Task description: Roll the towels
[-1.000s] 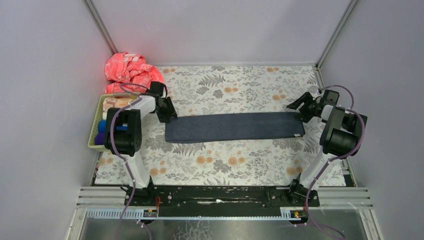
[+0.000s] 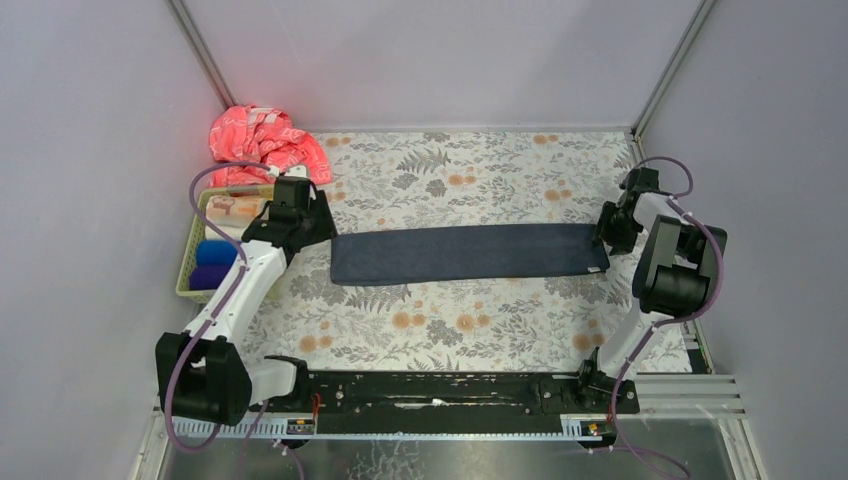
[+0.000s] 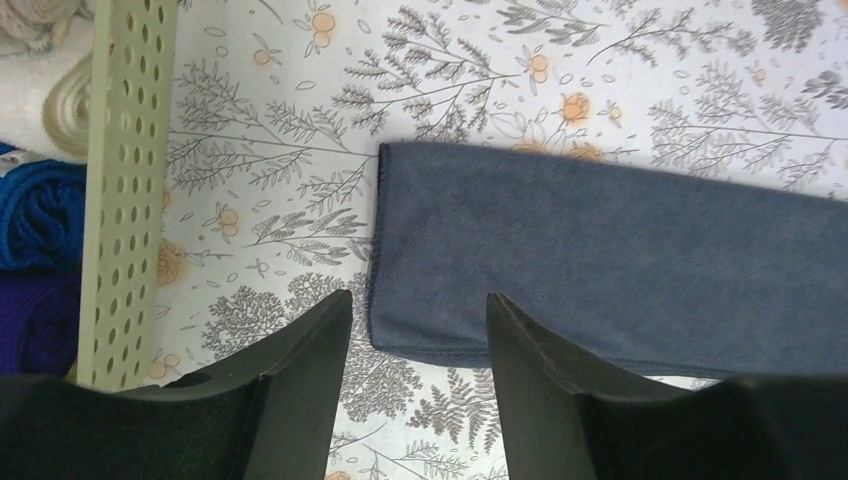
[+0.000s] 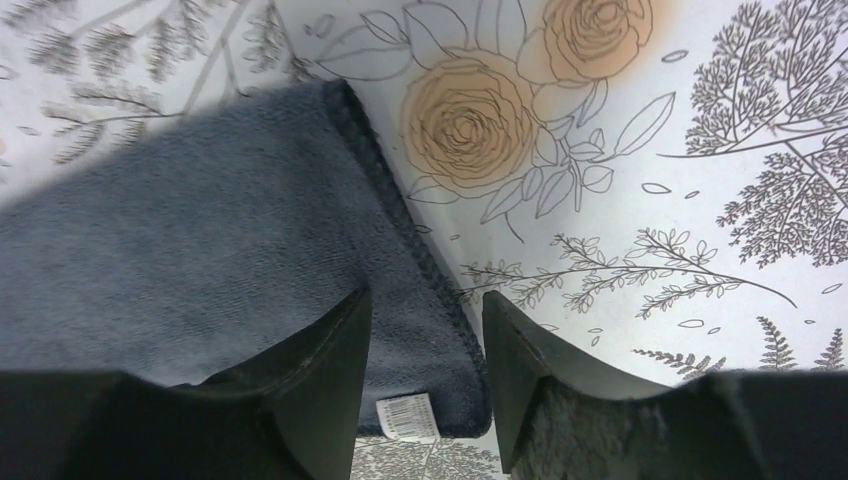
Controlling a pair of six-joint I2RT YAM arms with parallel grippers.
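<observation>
A dark grey-blue towel point(image 2: 465, 252) lies flat on the table as one long strip. My left gripper point(image 2: 328, 236) hovers by its left end; in the left wrist view the fingers point(image 3: 318, 350) are parted, with the towel's near corner beyond them and nothing held. At the towel's right end is my right gripper point(image 2: 603, 238). Its fingertips point(image 4: 505, 315) stand apart in the right wrist view, with the hemmed short edge and white label point(image 4: 408, 416) seen between and below them. Whether the right fingers touch the cloth is unclear.
A yellow-green basket point(image 2: 188, 262) at the left holds several rolled towels, blue and purple ones point(image 3: 38, 315) among them. A crumpled coral cloth point(image 2: 262, 142) lies behind it. The floral tabletop point(image 2: 480, 180) is clear around the towel.
The left arm has swung outward to the left, its gripper staying near the towel's left end. My right gripper has turned and come down over the right end. The towel lies unchanged.
</observation>
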